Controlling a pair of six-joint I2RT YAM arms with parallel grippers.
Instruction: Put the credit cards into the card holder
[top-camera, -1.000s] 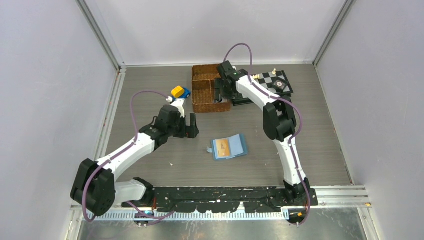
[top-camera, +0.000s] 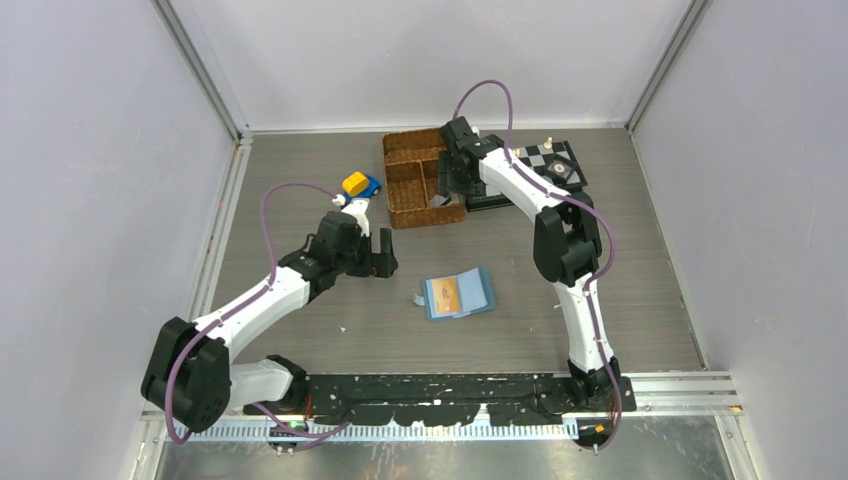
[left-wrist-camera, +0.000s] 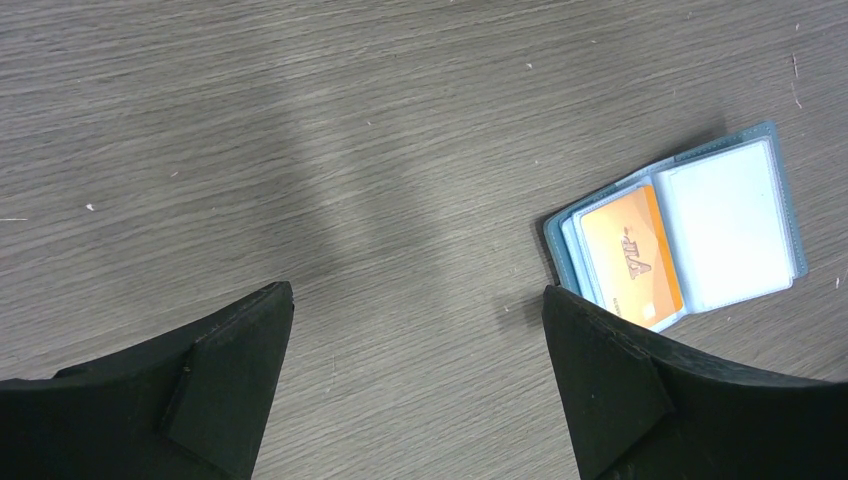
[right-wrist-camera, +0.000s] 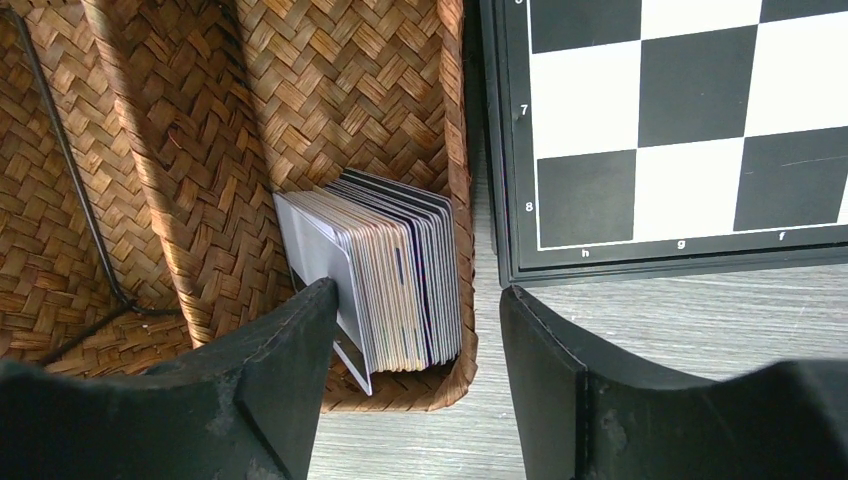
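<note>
A stack of cards (right-wrist-camera: 395, 280) stands on edge in a corner compartment of the woven basket (right-wrist-camera: 456, 110). One pale card leans away from the stack at its left side. My right gripper is part open above that corner; its left finger (right-wrist-camera: 290, 370) is by the leaning card, and the right finger (right-wrist-camera: 545, 370) lies outside the basket wall. The blue card holder (left-wrist-camera: 783, 200) lies unfolded on the table, an orange card (left-wrist-camera: 628, 255) showing on its left half. My left gripper hangs open to the left of the holder, nothing between its fingers.
A chessboard (right-wrist-camera: 690, 130) sits close along the basket's right side. In the top view, a yellow and blue toy (top-camera: 358, 184) stands left of the basket. The table (top-camera: 510, 345) around the holder is mostly clear.
Over the last second my right gripper has shifted slightly to the right and away from the front at the basket, which has barely moved. The left arm and the card holder stay put.
</note>
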